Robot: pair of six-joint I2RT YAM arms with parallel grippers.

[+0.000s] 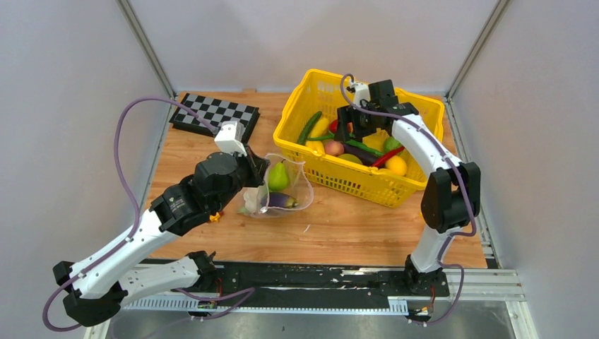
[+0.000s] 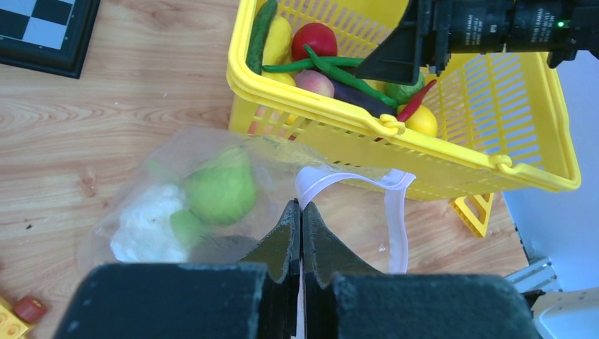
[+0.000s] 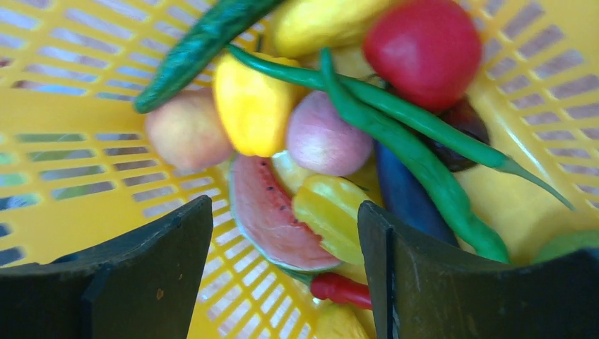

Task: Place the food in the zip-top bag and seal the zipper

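A clear zip top bag (image 1: 300, 182) lies mouth open on the table, with a green pear (image 1: 278, 176), a purple eggplant (image 1: 282, 200) and a white cauliflower-like piece (image 2: 147, 224) inside. My left gripper is shut on the white edge of the bag's mouth. Over the yellow basket (image 1: 351, 182) my right gripper stands open, nothing between its fingers. Below it in the right wrist view are a watermelon slice (image 3: 268, 215), a yellow star-shaped fruit (image 3: 330, 217), a purple onion-like ball (image 3: 328, 134), a tomato (image 3: 424, 53) and green chilies (image 3: 417, 159).
A checkerboard (image 1: 217, 113) lies at the back left. Small yellow and red toys (image 2: 15, 318) sit near the left arm. Basket walls surround the right gripper's workspace; the table's front middle is clear.
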